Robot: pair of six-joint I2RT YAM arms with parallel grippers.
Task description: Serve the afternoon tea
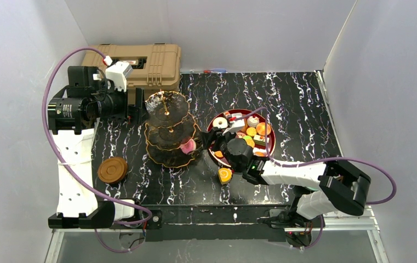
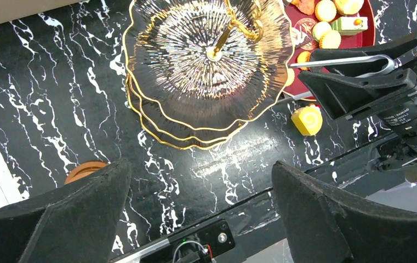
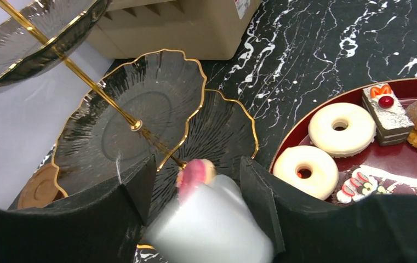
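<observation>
A three-tier stand of dark glass plates with gold rims [image 1: 165, 161] stands left of centre. On the right side of its bottom plate is a pink cake [image 1: 188, 146], which lies tipped over in the top view. Metal tongs [image 2: 337, 61] extend from between the spread fingers of my right gripper, blurred and pale up close. Past them shows the pink cake [image 3: 192, 178], partly hidden; whether they touch it I cannot tell. My left gripper is open and empty, above the left side of the stand.
A red tray [image 1: 272, 143] of pastries and doughnuts lies under the right arm. One yellow roll cake [image 1: 225, 175] sits alone in front of it. A brown round lid [image 1: 112, 170] lies left, and a tan case [image 1: 162, 66] stands behind.
</observation>
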